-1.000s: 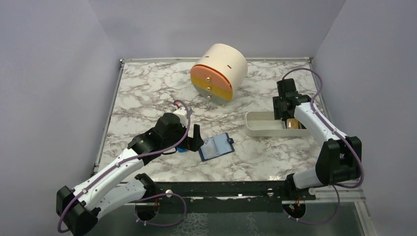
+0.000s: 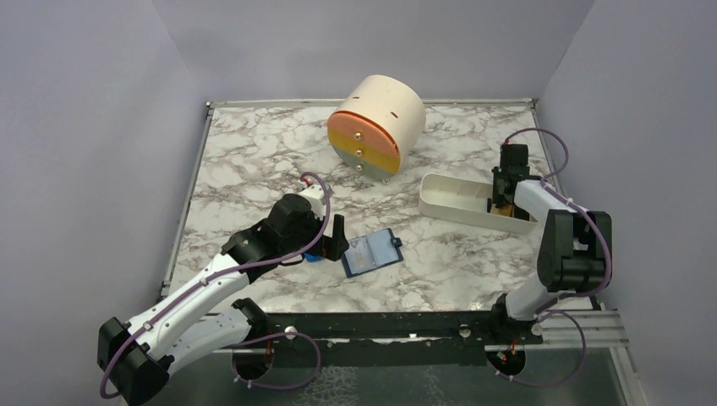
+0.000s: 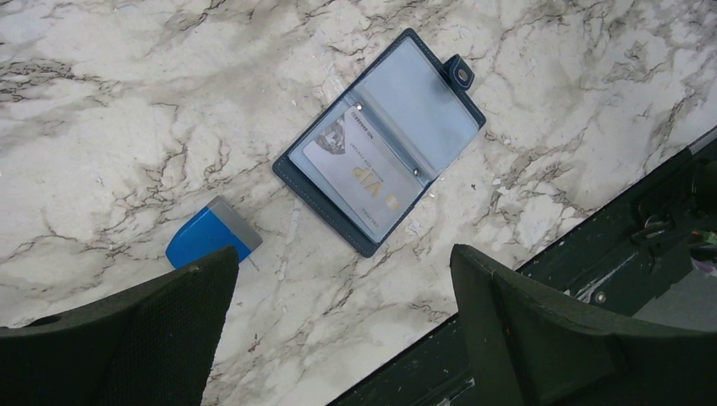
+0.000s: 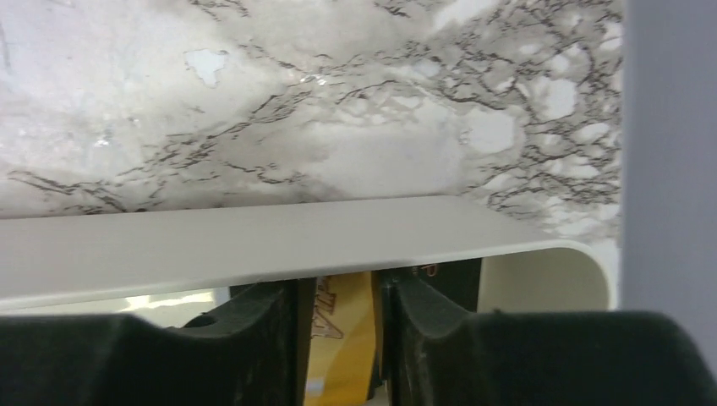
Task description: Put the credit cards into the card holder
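The open navy card holder [image 2: 372, 252] lies front centre, a silver VIP card [image 3: 355, 169] in its left sleeve. In the right wrist view a gold card [image 4: 338, 313] and dark cards [image 4: 448, 283] lie in the white tray [image 2: 452, 207]. My right gripper is down in the tray, its fingers either side of the gold card; whether they grip it is unclear. My left gripper hangs open above the table beside the card holder, nothing between its fingers.
A cream drum with coloured drawers [image 2: 376, 127] stands at the back centre. A blue-and-grey object [image 3: 207, 237] lies left of the holder. The right wall is close to my right arm.
My right gripper has moved right and down into the tray over the last second. The tray has shifted slightly left and its near side upward in the top view.
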